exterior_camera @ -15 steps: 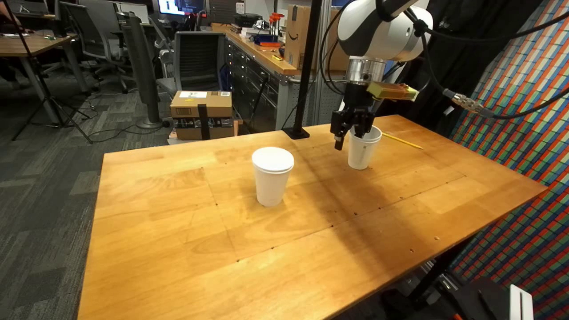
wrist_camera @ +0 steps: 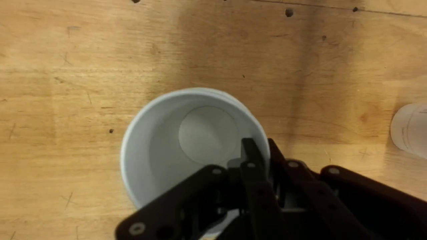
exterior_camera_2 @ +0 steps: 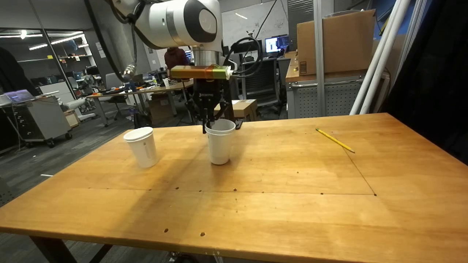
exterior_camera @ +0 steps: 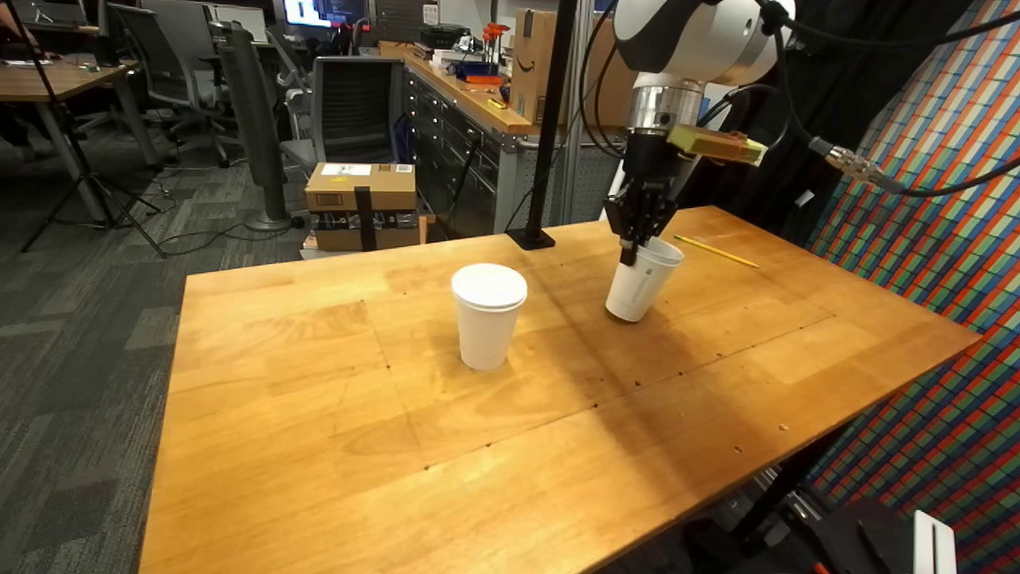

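Note:
My gripper (exterior_camera: 631, 257) is shut on the rim of an open white cup (exterior_camera: 638, 288), pinching its wall. In the wrist view, one finger (wrist_camera: 250, 148) reaches inside the cup and the other stays outside, with the wall between them. The inside of the cup (wrist_camera: 172, 140) looks empty. It leans in exterior view 1; whether its base touches the table is hard to tell. A second white cup (exterior_camera: 485, 330), topped by a white lid, stands apart from it, left of the held cup (exterior_camera_2: 220, 147) in exterior view 2.
A yellow pencil (exterior_camera_2: 334, 140) lies on the wooden table (exterior_camera_2: 280, 219), off to the right in exterior view 2. A black post (exterior_camera: 541, 153) rises at the table's back edge. The table's front is clear.
The fingers have closed on the cup's rim. My gripper has risen slightly, and the cup has gone from upright to tilted, its base shifting toward the lidded cup. The lidded cup has stayed put.

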